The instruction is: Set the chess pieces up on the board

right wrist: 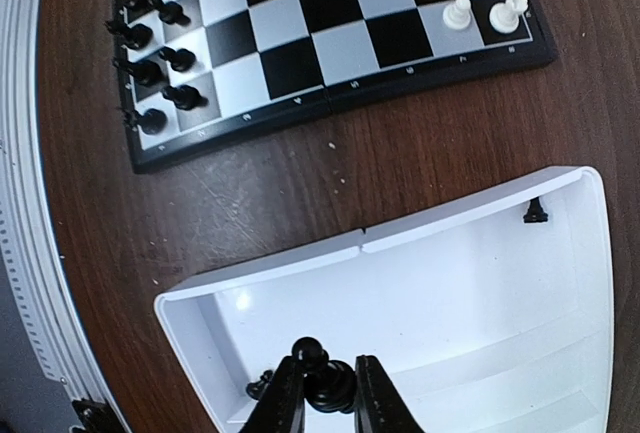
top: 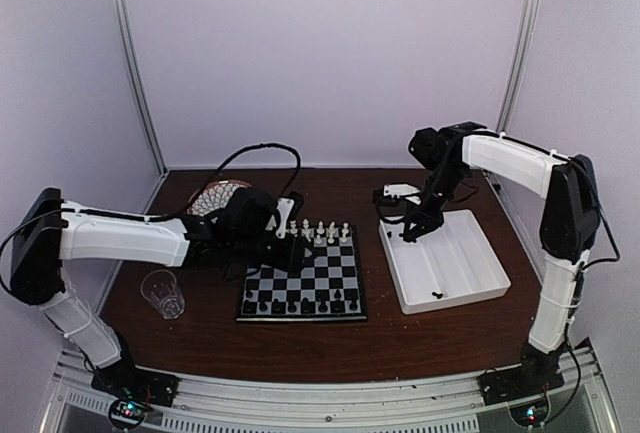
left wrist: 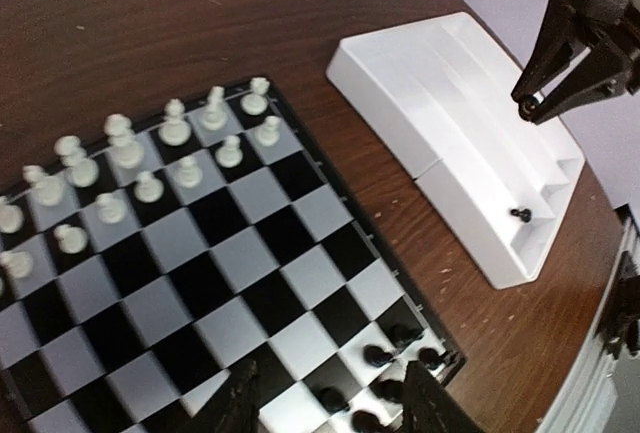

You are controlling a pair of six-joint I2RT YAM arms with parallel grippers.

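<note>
The chessboard (top: 300,278) carries white pieces along its back edge and black pieces along the front. My left gripper is open above the board, nothing between its fingers. My right gripper is shut on a black chess piece, lifted over the white tray; it also shows in the left wrist view. Other black pieces lie in the tray: one (right wrist: 535,211) by the long wall, another (right wrist: 258,385) at the near end, partly behind the held piece.
A clear glass (top: 163,295) stands left of the board. A basket (top: 212,196) sits behind my left arm. Bare wood separates board and tray.
</note>
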